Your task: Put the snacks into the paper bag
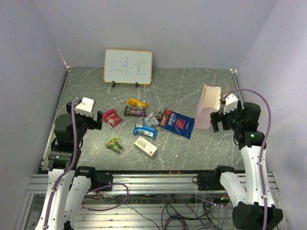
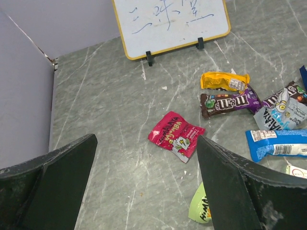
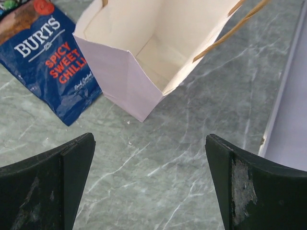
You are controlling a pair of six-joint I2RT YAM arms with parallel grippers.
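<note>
An upright open paper bag (image 1: pixel 206 111) stands at the right, with a blue Burts chips bag (image 1: pixel 177 123) beside it. Snacks lie in the middle: a red packet (image 1: pixel 112 118), yellow packet (image 1: pixel 136 102), M&M's bar (image 1: pixel 133 110), silver packet (image 1: pixel 151 120), blue bar (image 1: pixel 144 131), green packet (image 1: pixel 113 143) and cream box (image 1: pixel 145 146). My left gripper (image 1: pixel 97 120) is open and empty, left of the red packet. My right gripper (image 1: pixel 219 123) is open and empty, just right of the paper bag.
A whiteboard (image 1: pixel 128 66) stands at the back. Walls border the grey table (image 1: pixel 86 153) at back and sides. Bare surface lies around the red packet and in front of the paper bag.
</note>
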